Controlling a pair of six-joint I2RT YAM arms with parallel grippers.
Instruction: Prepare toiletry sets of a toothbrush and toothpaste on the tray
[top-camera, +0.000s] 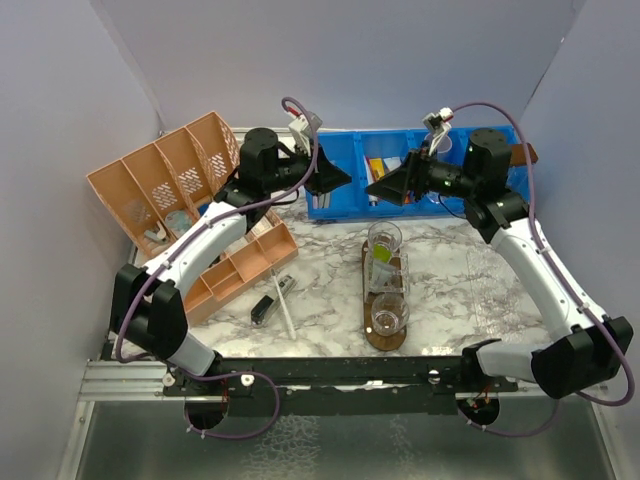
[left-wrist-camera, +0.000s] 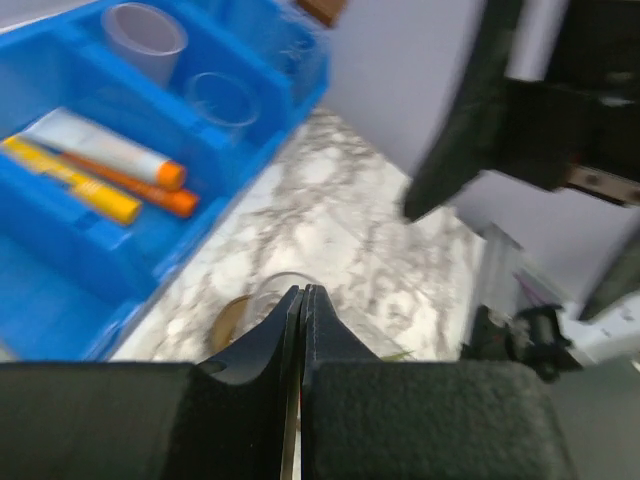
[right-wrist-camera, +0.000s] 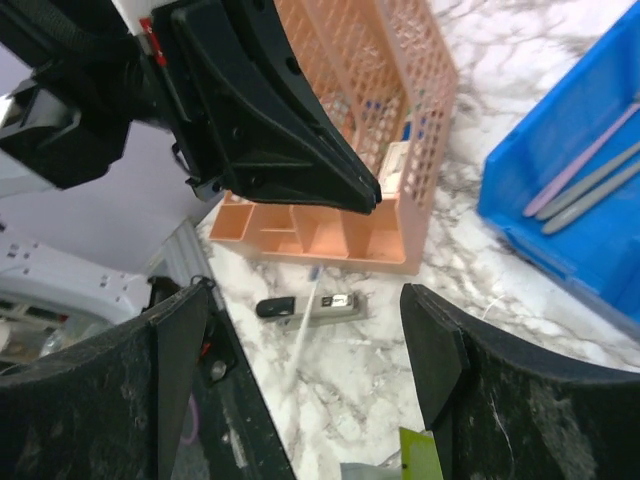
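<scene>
My left gripper (top-camera: 336, 180) is above the blue bin's front left, its fingertips (left-wrist-camera: 315, 315) pressed together; whatever it grips is mostly hidden in its own wrist view. My right gripper (top-camera: 382, 186) hangs over the bin's middle with fingers apart, empty. The blue bin (top-camera: 345, 208) holds a yellow toothpaste tube (left-wrist-camera: 100, 196), a white tube (left-wrist-camera: 105, 145), an orange one (left-wrist-camera: 178, 200) and toothbrushes (right-wrist-camera: 555, 185). The wooden tray (top-camera: 382, 338) bears clear cups (top-camera: 390, 314) and a green item (top-camera: 381, 254).
A peach divided organiser (top-camera: 180, 175) fills the left. A stapler-like tool (top-camera: 263, 308) lies left of the tray. Counter (top-camera: 470, 290) right of the tray is clear.
</scene>
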